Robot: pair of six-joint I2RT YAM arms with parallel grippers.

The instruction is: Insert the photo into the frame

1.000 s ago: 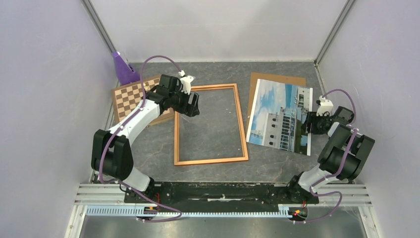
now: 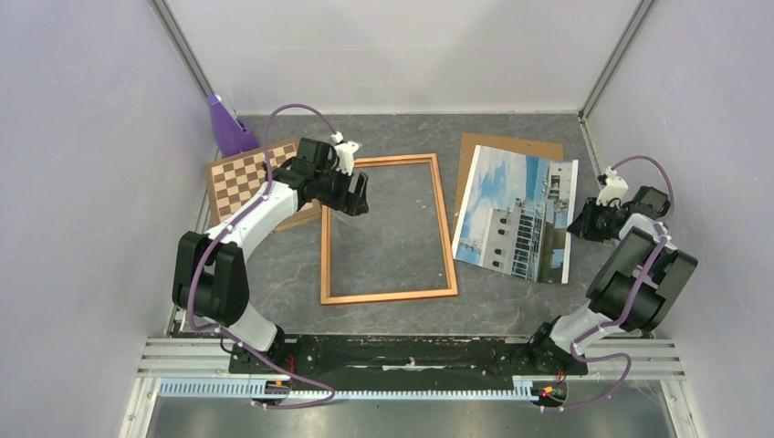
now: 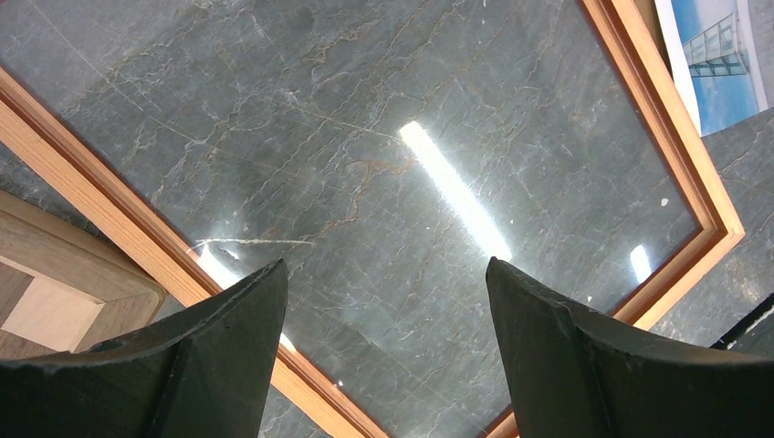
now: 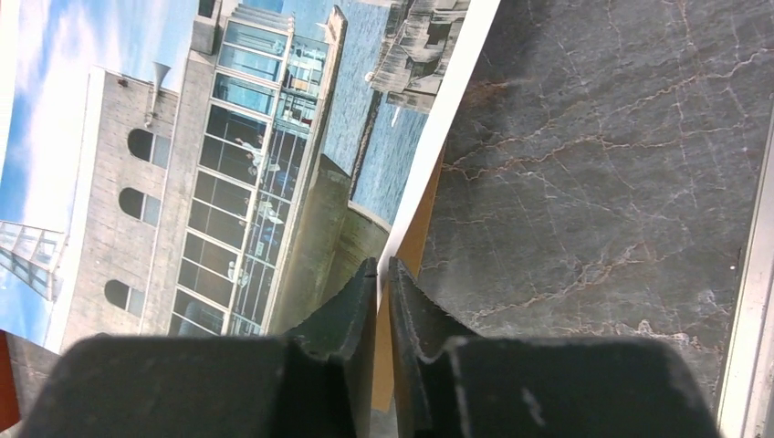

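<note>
A photo (image 2: 511,210) of a white building under blue sky lies on a brown board (image 2: 511,143), right of the empty wooden frame (image 2: 390,296). My left gripper (image 2: 351,193) hovers over the frame's upper left, open, the frame (image 3: 666,100) visible below it in the left wrist view. My right gripper (image 2: 577,224) is at the photo's right edge. In the right wrist view its fingertips sit close together at the white border of the photo (image 4: 137,228), which is slightly raised off the board; whether they grip it is unclear.
A checkerboard (image 2: 235,182) lies at the left, partly under the left arm, with a purple object (image 2: 228,125) behind it. Walls enclose the sides and back; the right arm is close to the right wall. Bare grey surface shows along the front.
The right gripper and forearm have shifted slightly right, and the photo's right edge has moved slightly with small changes in its shape. The left arm is nearly still.
</note>
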